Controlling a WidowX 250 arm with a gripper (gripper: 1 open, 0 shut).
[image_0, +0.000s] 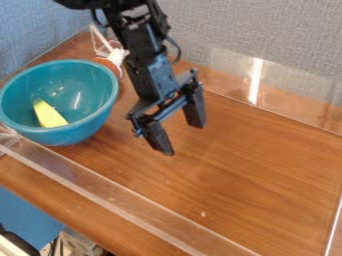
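Note:
My gripper (179, 127) hangs open over the middle of the wooden table (247, 185), its two dark fingers apart with nothing visible between them. To its left stands a teal bowl (87, 125) with a yellow piece (48, 113) lying inside, which could be a wedge or a banana-like object; its exact shape is unclear.
A small red and white object (112, 60) stands behind the bowl, partly hidden by my arm. The table's right half is clear. A clear strip runs along the front edge, and grey walls rise at the back and left.

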